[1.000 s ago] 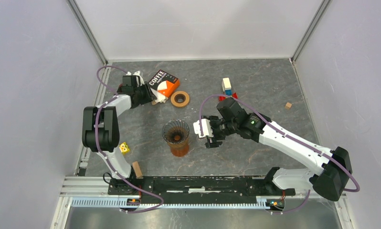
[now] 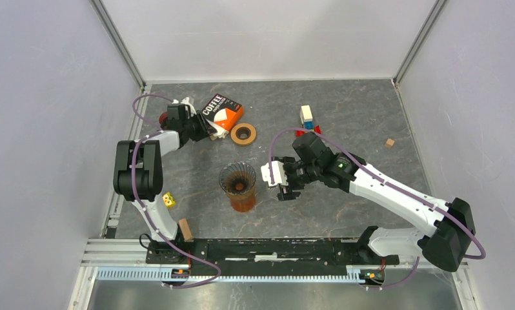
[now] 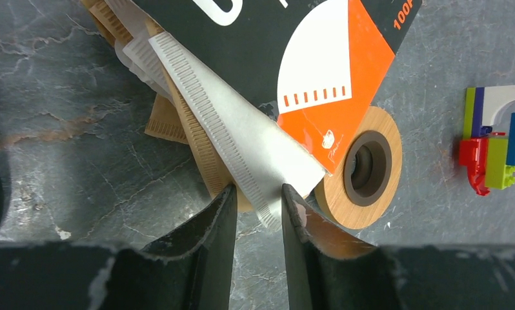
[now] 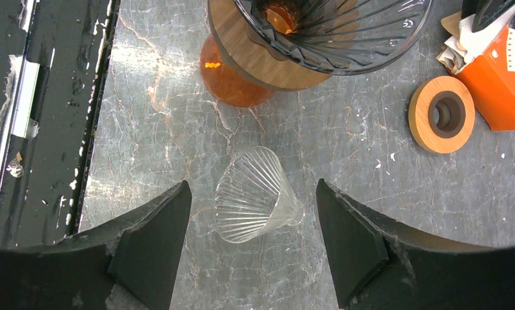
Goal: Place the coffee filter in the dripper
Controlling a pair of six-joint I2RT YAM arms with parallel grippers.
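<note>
White and brown paper coffee filters [image 3: 222,123] stick out of the open end of the black and orange coffee box [image 3: 313,129]. My left gripper is at their lower end, its fingers open. The ribbed corner of the white filter shows between the two fingertips. A dark glass ribbed dripper [image 2: 237,175] with a wooden collar [image 4: 268,68] stands on an amber base [image 2: 242,203] near the table's middle, empty inside. To its right my right gripper is open. Between its fingers in its wrist view appears a clear ribbed cone [image 4: 252,197] on its side; contact cannot be made out.
A roll of tan tape [image 2: 243,134] lies beside the coffee box. Toy bricks [image 2: 306,117] stand at the back, a yellow block [image 2: 169,199] near the left arm and a small wooden block [image 2: 390,143] at right. The back right of the table is mostly clear.
The left arm has shifted slightly right, with its gripper a little closer to the filter ends. The right arm, dripper and box look unmoved.
</note>
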